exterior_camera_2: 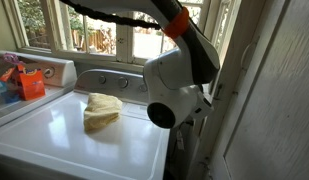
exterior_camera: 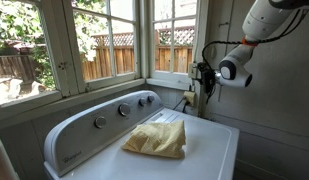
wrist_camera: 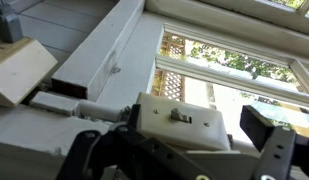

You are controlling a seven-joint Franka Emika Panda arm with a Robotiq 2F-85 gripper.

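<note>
In the wrist view a pale switch plate (wrist_camera: 154,121) with a small toggle (wrist_camera: 180,116) faces my gripper. The dark fingers stand wide apart at the bottom of that view, with a gap between them in front of the plate. Exterior view 1 has the gripper (exterior_camera: 203,76) close to the wall trim beside the window corner; its fingertips are too small to make out there. A folded yellow cloth (exterior_camera: 156,139) rests on the white washer (exterior_camera: 209,140), well away from the gripper. In exterior view 2 the arm (exterior_camera_2: 179,85) largely hides the gripper.
A wooden-looking block (wrist_camera: 19,72) juts out at the left of the wrist view. An orange container (exterior_camera_2: 31,84) stands on the machine at the left in exterior view 2. Windows border the corner, and the washer top is mostly clear.
</note>
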